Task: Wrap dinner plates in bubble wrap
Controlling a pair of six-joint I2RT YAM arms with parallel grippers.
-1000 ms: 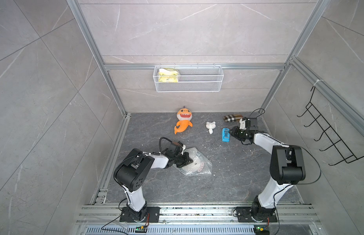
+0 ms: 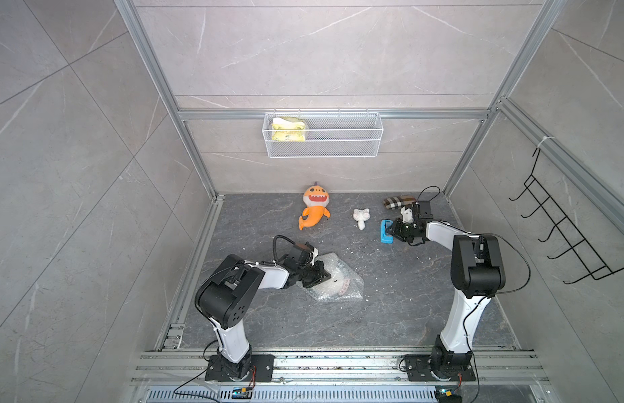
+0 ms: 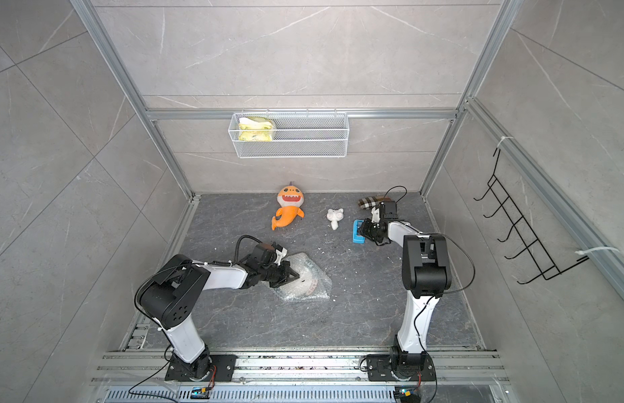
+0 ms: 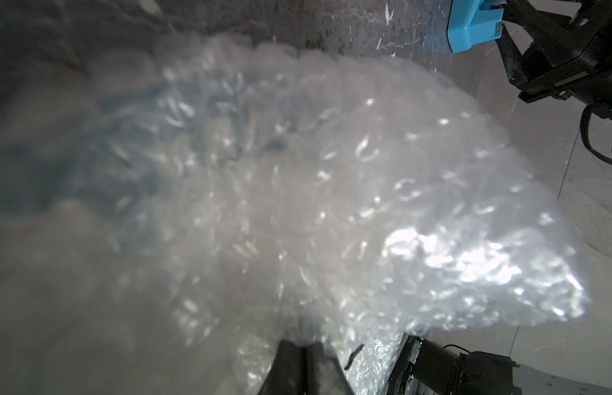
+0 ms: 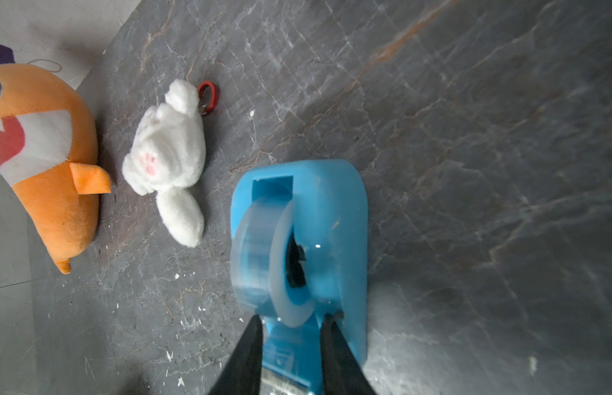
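A plate inside bubble wrap (image 2: 342, 282) lies on the table front-middle. My left gripper (image 2: 324, 274) is down on the wrap; in the left wrist view its fingertips (image 4: 289, 355) are together, shut, against the crinkled plastic. A blue tape dispenser (image 5: 342, 217) with a clear tape roll (image 5: 253, 250) stands right of centre. My right gripper is at the dispenser's near end, its fingers part open on either side of it in the wrist view; whether they touch it cannot be told.
An orange shark plush (image 2: 314, 213) and a white plush (image 2: 360, 216) lie at the back. A plaid cloth (image 2: 396, 201) is behind the dispenser. A wire basket (image 2: 342, 144) hangs on the back wall. The table's front right is clear.
My right arm has moved left, bringing its gripper onto the blue dispenser. The left arm and the wrapped plate show no change.
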